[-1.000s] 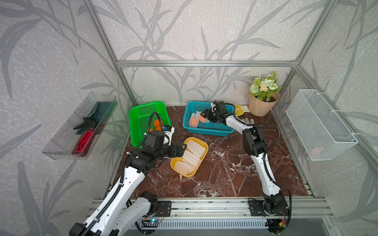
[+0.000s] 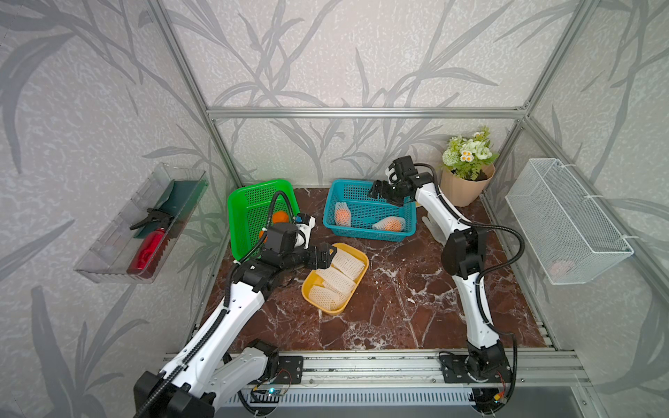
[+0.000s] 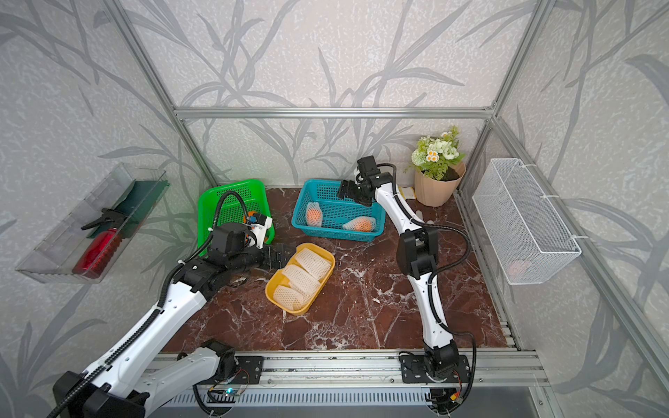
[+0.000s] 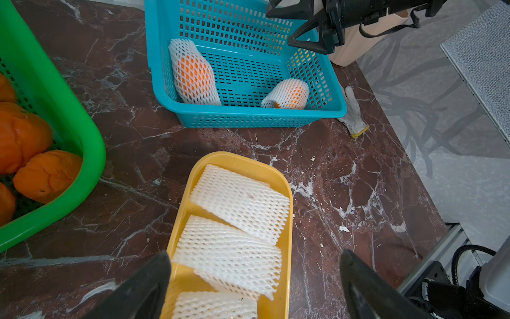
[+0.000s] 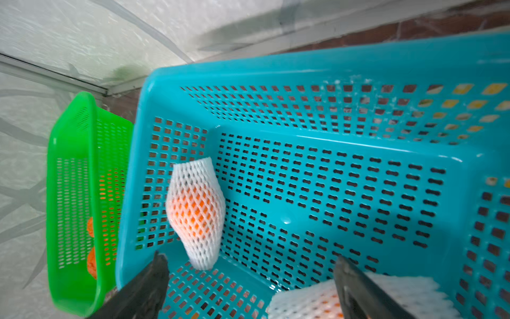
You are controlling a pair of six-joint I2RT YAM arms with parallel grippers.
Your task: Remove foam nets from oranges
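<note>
Two netted oranges rest in the blue basket (image 2: 369, 233): one upright at its left (image 5: 195, 212), one lying at its front right (image 4: 285, 94). My right gripper hangs open above that basket, its fingers apart with nothing held between them. My left gripper is open above the yellow tray (image 4: 287, 223), which holds several removed foam nets (image 4: 239, 199). The green basket (image 2: 244, 209) at the left holds several bare oranges (image 4: 21, 135).
A potted plant (image 2: 468, 184) stands behind the right arm, near a glove (image 4: 351, 111) on the table. Wire and clear racks hang on the side walls. The table's front right is clear.
My right gripper has risen above the blue basket. The right-hand netted orange has shifted to lie at the basket's front right. The left arm has moved only slightly.
</note>
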